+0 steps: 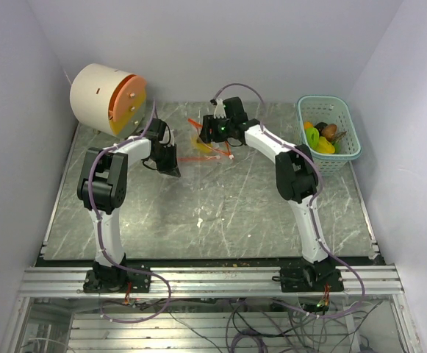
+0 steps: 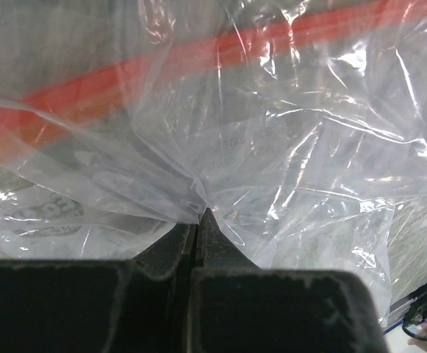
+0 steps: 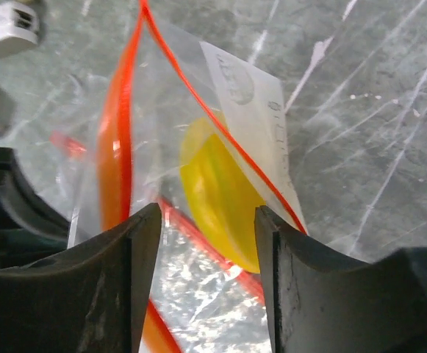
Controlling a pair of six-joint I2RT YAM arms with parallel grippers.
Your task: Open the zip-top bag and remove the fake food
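The clear zip bag point(image 2: 257, 169) with red-orange seal strips lies in the middle of the far half of the table. Gathered film shows my left gripper shut on the bag, to the left of its strips. My right gripper is part open at the bag's mouth. In the right wrist view the mouth gapes, one orange strip edge point(image 3: 220, 129) at the right and another strip at the left. Between and beyond the fingers rests a yellow fake food piece point(image 3: 220, 198), inside the bag. Whether the fingers touch it I cannot tell.
At the far right a pale green basket point(image 1: 336, 107) holds several fake foods. A white drum with an orange face point(image 1: 95, 97) stands at the far left. The front of the table point(image 1: 206, 228) is clear.
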